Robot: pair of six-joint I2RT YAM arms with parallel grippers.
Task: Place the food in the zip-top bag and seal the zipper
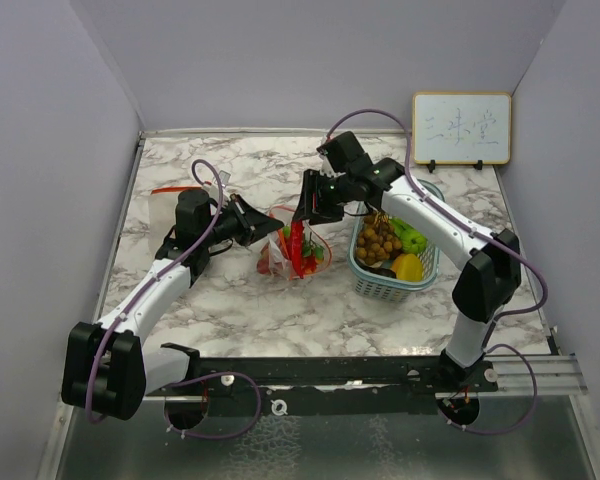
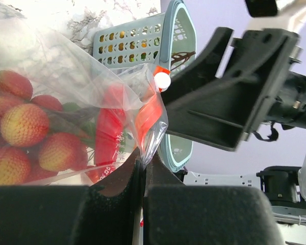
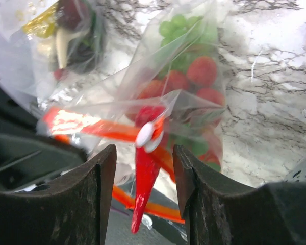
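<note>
A clear zip bag (image 1: 298,262) with red-orange track holds red lychee-like fruit (image 2: 24,124), green grapes (image 3: 191,28) and a long red item (image 3: 145,176). My left gripper is shut on the bag's edge near the red-orange track. My right gripper stands open above the bag's mouth, the white zipper slider (image 3: 145,135) just beyond its fingers.
A blue basket (image 1: 395,289) of potatoes, greens and yellow produce sits to the right. Another filled bag (image 3: 66,41) lies at the left. A whiteboard (image 1: 460,125) stands at the back right. The front marble is clear.
</note>
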